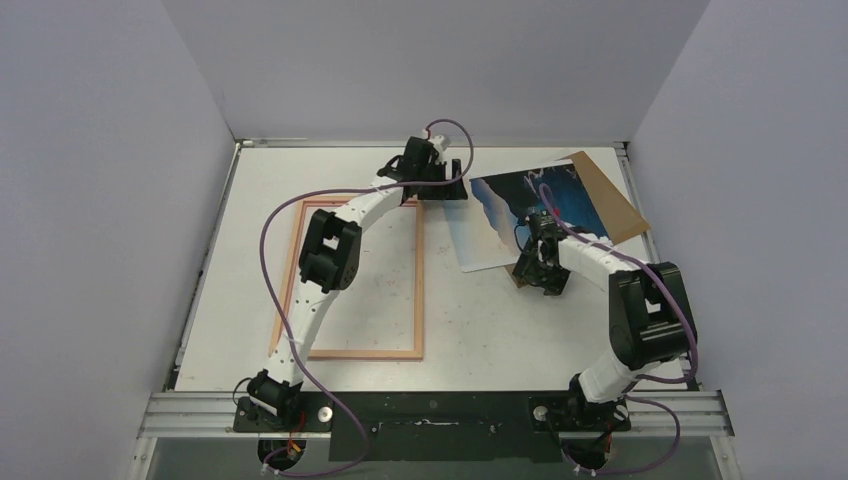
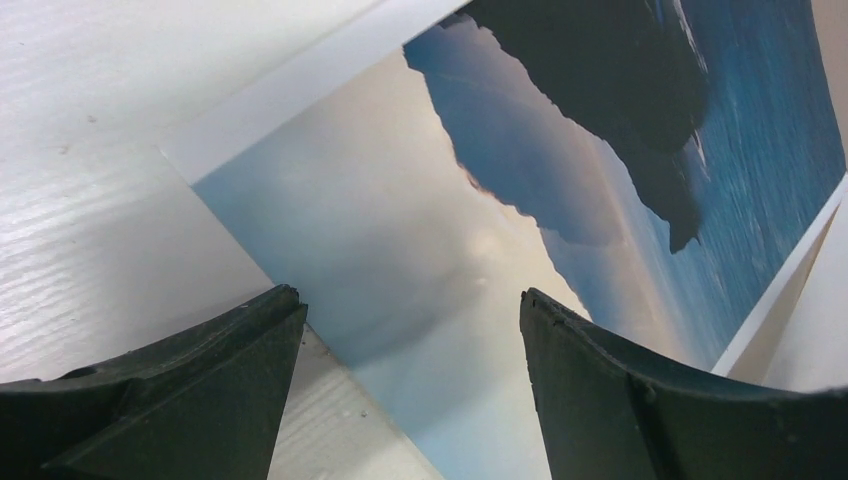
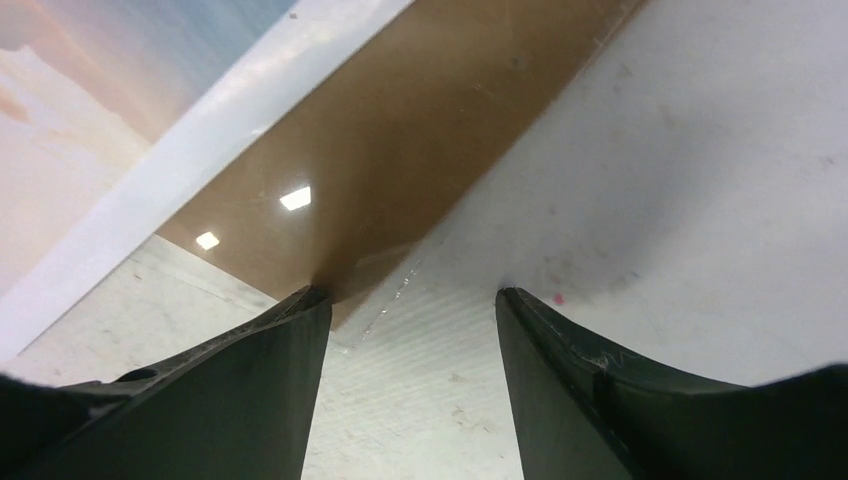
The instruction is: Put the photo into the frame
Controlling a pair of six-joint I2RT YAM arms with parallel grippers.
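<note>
The photo (image 1: 490,225), pale sky and dark blue with a white border, lies at the back right over a brown board (image 1: 608,198); its corner shows in the left wrist view (image 2: 370,230). The wooden frame (image 1: 419,290) lies left of it. My left gripper is over the photo's left edge, fingers apart, nothing seen held. My right gripper is low at the front edge of the brown board (image 3: 370,160), which has a glossy clear sheet on it, fingers apart either side of that edge.
Walls enclose the table at back, left and right. The table's front middle (image 1: 480,340) is clear. Purple cables arch over both arms.
</note>
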